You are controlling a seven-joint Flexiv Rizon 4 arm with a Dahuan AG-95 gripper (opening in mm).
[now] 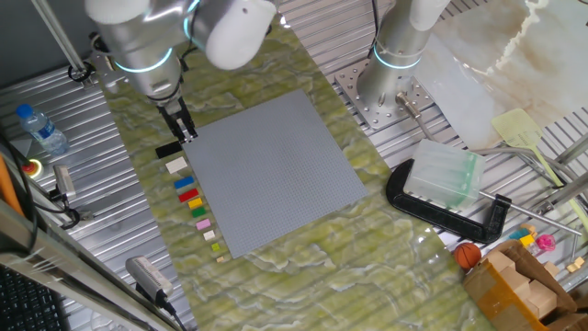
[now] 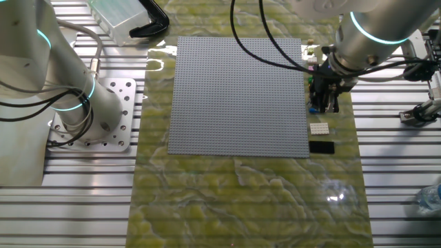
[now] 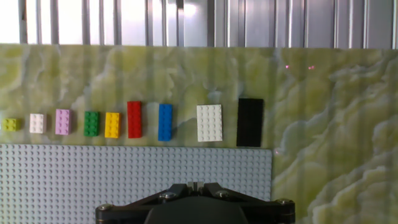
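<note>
My gripper is shut, its fingertips together with nothing showing between them. It hangs above the edge of the large grey studded baseplate [image 3: 124, 171], near the plate's corner in exterior view 1. Beside that edge lies a row of separate bricks. In the wrist view, from the right, come a black brick [image 3: 250, 122], a white brick [image 3: 209, 123], a blue one [image 3: 165, 122], a red one [image 3: 134, 119], a yellow one [image 3: 112, 125], a green one [image 3: 91, 124], a pink one [image 3: 63, 122], a small white one [image 3: 37, 123] and a lime one [image 3: 11, 125].
The baseplate carries no bricks in view. A black clamp [image 1: 441, 219] and a clear box [image 1: 445, 173] stand to its right in exterior view 1, with a cardboard box [image 1: 491, 287] nearer. A water bottle [image 1: 42, 129] is at far left. The green marbled mat [image 2: 241, 207] has free room.
</note>
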